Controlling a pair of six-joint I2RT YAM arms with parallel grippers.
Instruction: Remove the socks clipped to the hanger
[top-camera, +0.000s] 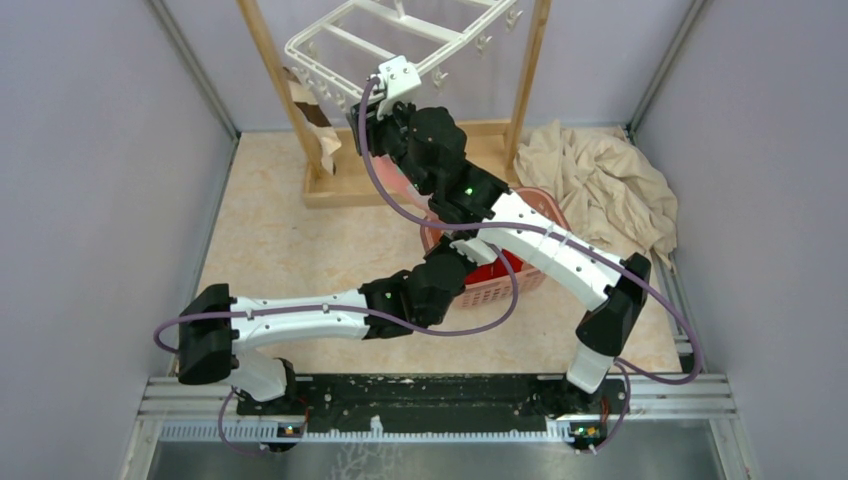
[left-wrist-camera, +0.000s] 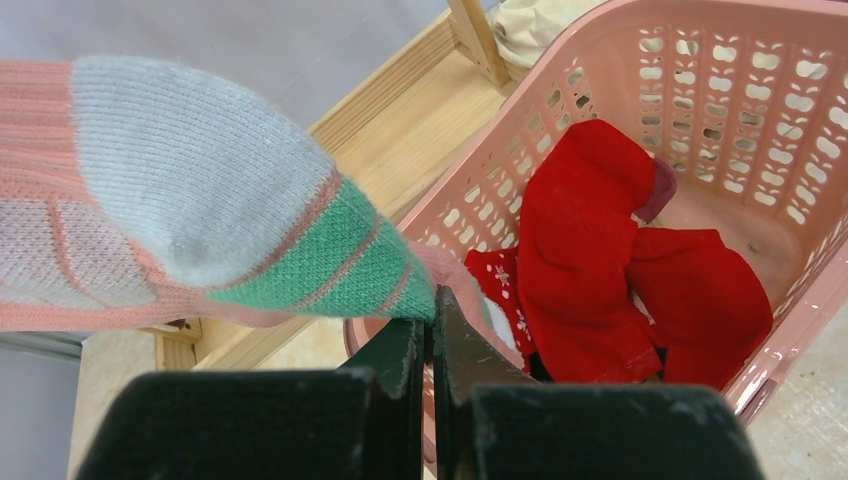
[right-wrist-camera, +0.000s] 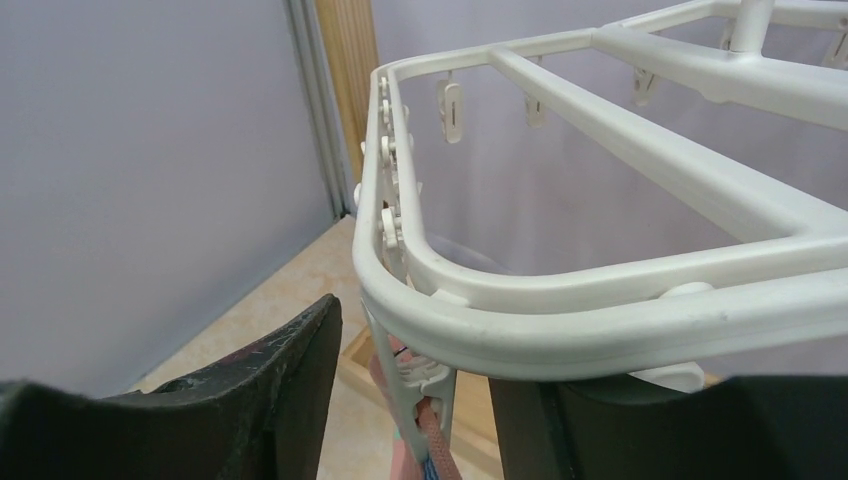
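A pink sock (left-wrist-camera: 130, 215) with grey and green bands slants across the left wrist view. My left gripper is shut on its lower end, above the basket's near edge. In the right wrist view a white clip (right-wrist-camera: 425, 378) on the hanger (right-wrist-camera: 600, 310) still has pinkish knit fabric (right-wrist-camera: 432, 435) in its lower end. My right gripper is part open, its fingers (right-wrist-camera: 285, 400) on either side of that clip; I cannot tell whether they touch it. From above, the right arm partly covers the sock (top-camera: 390, 175).
The pink basket (top-camera: 490, 291) holds red socks (left-wrist-camera: 590, 250). Empty clips (right-wrist-camera: 451, 112) hang along the hanger's far side. A wooden stand (top-camera: 350, 190) carries the hanger, and a beige cloth (top-camera: 600, 185) lies at the right. Open floor lies to the left.
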